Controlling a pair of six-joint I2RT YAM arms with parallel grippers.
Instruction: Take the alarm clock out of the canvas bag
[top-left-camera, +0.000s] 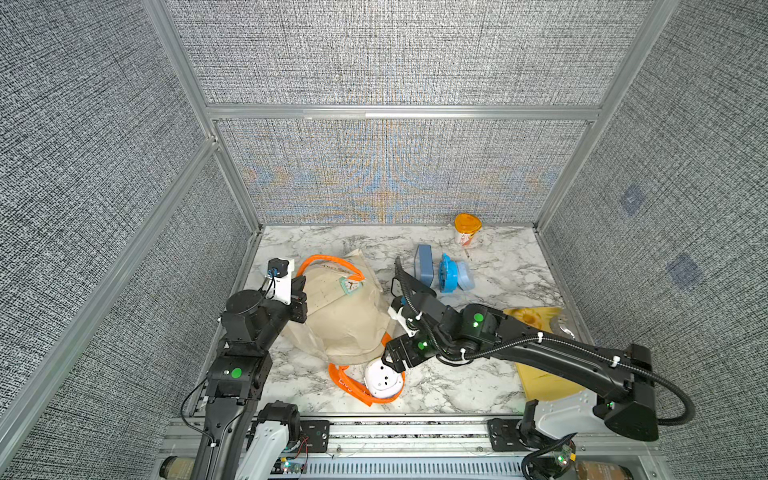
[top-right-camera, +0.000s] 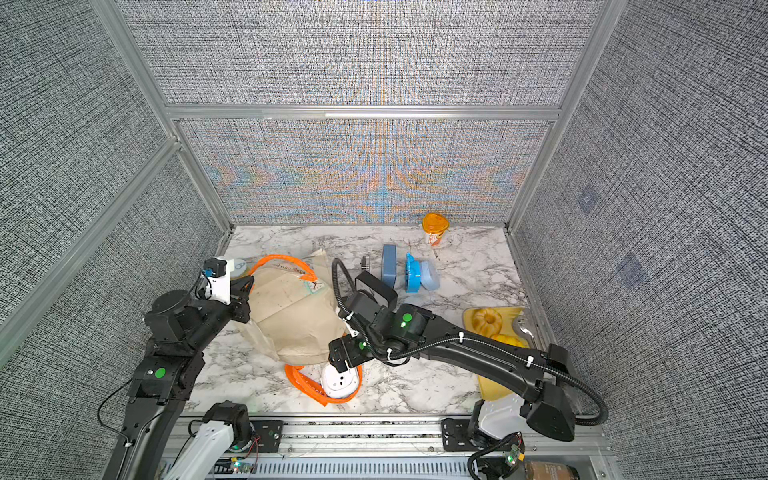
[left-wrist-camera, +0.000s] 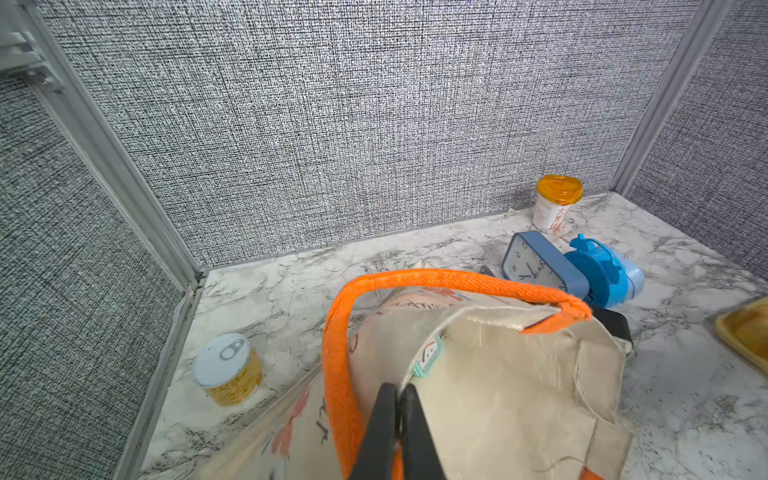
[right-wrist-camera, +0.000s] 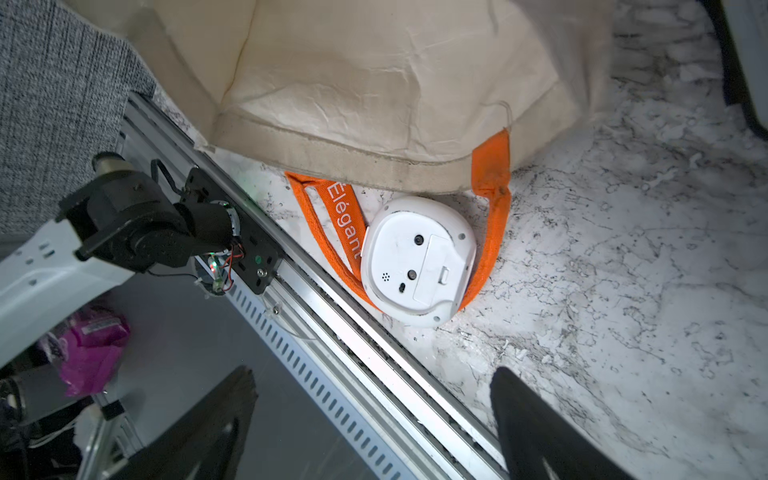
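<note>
A white rounded clock (right-wrist-camera: 419, 260) lies with its back and battery cover up on the table, outside the canvas bag (top-left-camera: 336, 320) and partly over its near orange handle (right-wrist-camera: 344, 220). My right gripper is open above and close to it, with nothing between its fingers. The bag's mouth faces the front. My left gripper is shut on the bag's canvas rim, close to the far orange handle (left-wrist-camera: 432, 277). Inside the bag a small teal-edged clock (left-wrist-camera: 428, 356) shows in part in the left wrist view.
Behind the bag stand a blue clock (left-wrist-camera: 544, 264), a blue-capped bottle (left-wrist-camera: 604, 272) and an orange-lidded cup (left-wrist-camera: 556, 200). A can (left-wrist-camera: 228, 368) is on the left, a yellow tray (top-left-camera: 552, 384) on the right. Bare table lies right of the white clock.
</note>
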